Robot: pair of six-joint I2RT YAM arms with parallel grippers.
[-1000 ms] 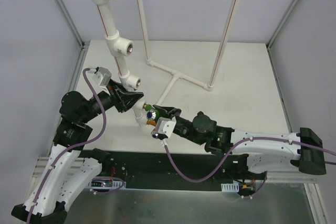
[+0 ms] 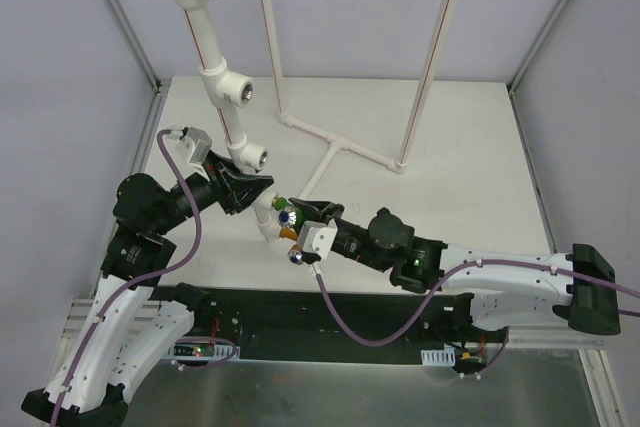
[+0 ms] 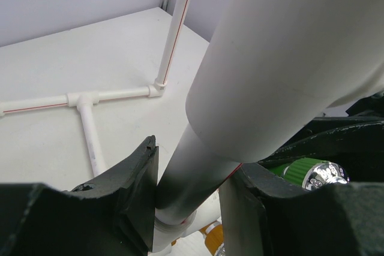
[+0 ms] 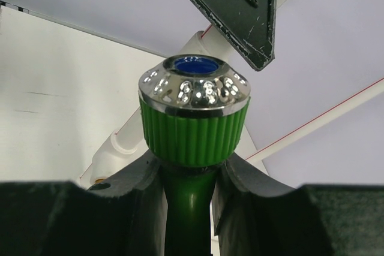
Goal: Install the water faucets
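A green faucet (image 4: 195,136) with a chrome, blue-topped end stands between the fingers of my right gripper, which is shut on its green body. From above, the faucet's green end (image 2: 281,203) points at the lowest outlet of the white pipe (image 2: 232,127); whether it sits inside the outlet is unclear. My left gripper has a finger on either side of the pipe (image 3: 204,160), part open around it just below a thick white fitting. Beneath the green faucet an orange faucet (image 2: 290,233) shows at the pipe's lower part.
Open outlets (image 2: 236,89) higher on the pipe face right. A thin pipe frame (image 2: 340,143) lies at the back of the white table (image 2: 460,167). My two grippers are close together, and the table's right side is clear.
My right gripper and the green faucet have shifted very slightly, as if turned a little. The left arm stays where it was on the pipe.
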